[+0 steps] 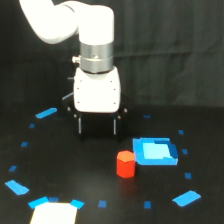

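Observation:
A white robot arm reaches down from the top left, and its gripper (98,124) hangs open above the dark table, its two thin fingers apart with nothing seen between them. Below and to the right of it, a red hexagonal block (126,164) stands on the table. Just right of the block lies a shallow blue tray (170,160) with a pale blue inner square.
Blue tape strips (186,198) and small blue marks are scattered over the dark table (80,170). A cream-coloured object (54,212) is cut off at the bottom left edge. A dark curtain hangs behind.

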